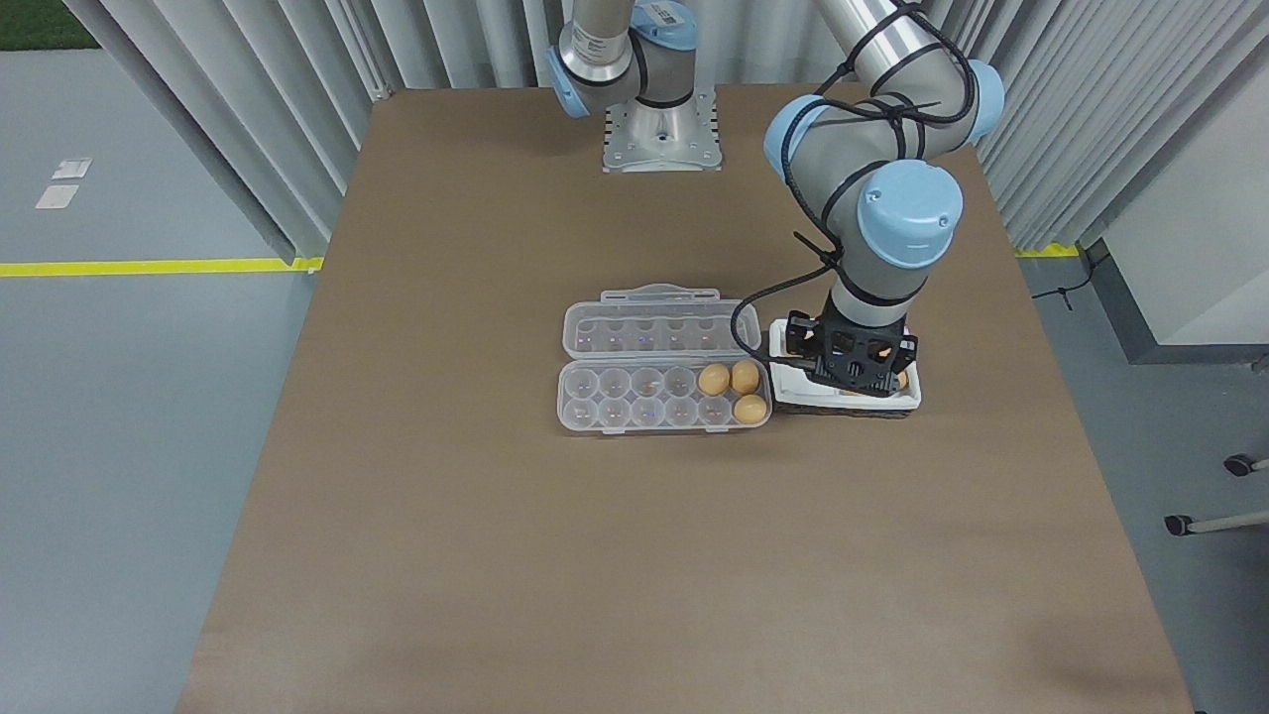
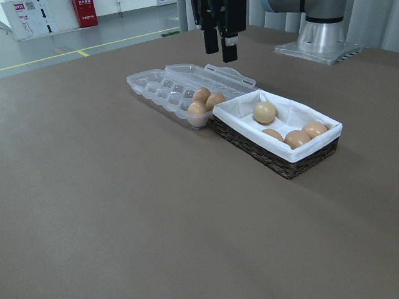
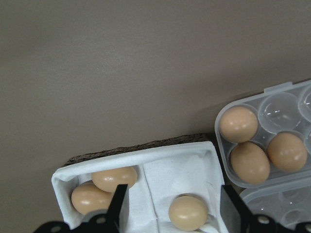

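My open gripper (image 2: 221, 51) hangs above the white-lined basket (image 2: 245, 111) and beside the clear egg carton (image 1: 613, 393). In the wrist view its two fingers span the basket, apart and empty. The basket holds several eggs: a pale one (image 3: 187, 213) alone on one side, browner ones (image 3: 113, 177) grouped at the other. In the front view my wrist housing hides most of them. Three eggs (image 3: 249, 162) sit in the end cups of the carton; the other cups are empty, and its lid (image 1: 660, 325) lies open behind.
The brown tabletop (image 1: 678, 547) is clear in front and to both sides. My own arm (image 1: 666, 131) stands on a metal base plate at the back, beyond the carton. A grey curtain runs along the far edge.
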